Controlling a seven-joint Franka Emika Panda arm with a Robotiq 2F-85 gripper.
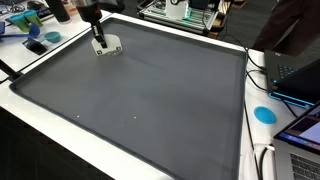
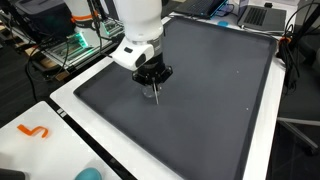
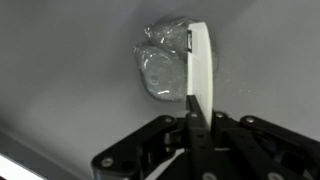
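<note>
My gripper is shut on a narrow white stick, which points away from the fingers and has a small dark mark near its far end. Beneath the stick lies a clear, crumpled plastic piece, partly covered by it in the wrist view. Whether stick and plastic touch cannot be told. From exterior view 2, the black gripper points down close over the grey board, the thin stick below it. Exterior view 1 shows the plastic as a pale patch near the board's far left corner.
The grey board is largely bare towards its middle and right. On the white table, a blue disc and laptops stand off to the right, while small containers sit to the left. An orange piece lies outside the board.
</note>
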